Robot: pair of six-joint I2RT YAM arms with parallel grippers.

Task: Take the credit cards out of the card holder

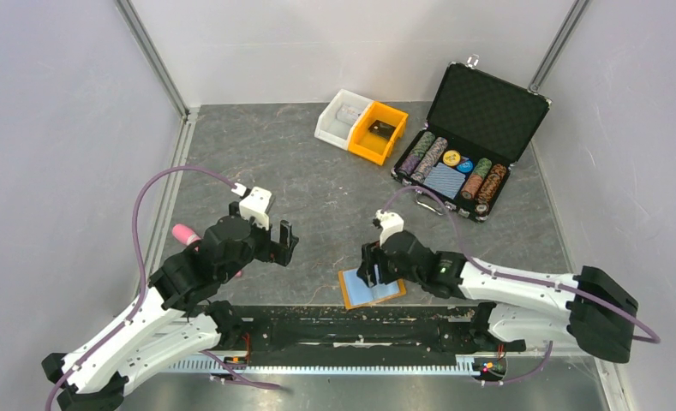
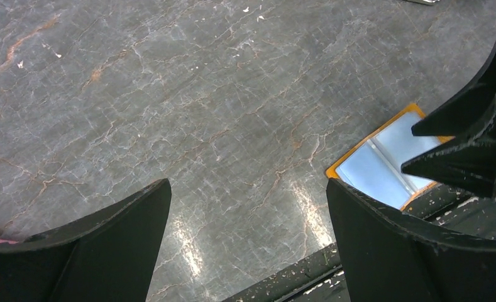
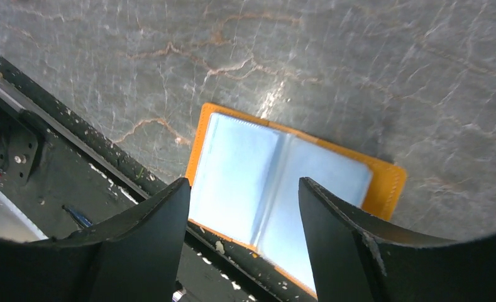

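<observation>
An orange card holder [image 1: 346, 294] lies spread flat near the front edge of the table, with pale blue inner panels split by a middle fold. In the right wrist view the holder [image 3: 234, 165] fills the space between and beyond the fingers. My right gripper [image 1: 371, 276] hovers over it, open and gripping nothing; it covers part of the holder from above. Left of the holder, my left gripper [image 1: 284, 244] is open over bare table. The left wrist view has the holder [image 2: 373, 173] at its right side, partly behind the right gripper's fingers [image 2: 465, 160]. I cannot make out separate cards.
At the back stand a white bin [image 1: 331, 121] and an orange bin [image 1: 369, 147] with a dark item inside. An open black case [image 1: 488, 111] of poker chips occupies the back right. Mid-table is clear. Something pink [image 1: 182, 233] lies at left.
</observation>
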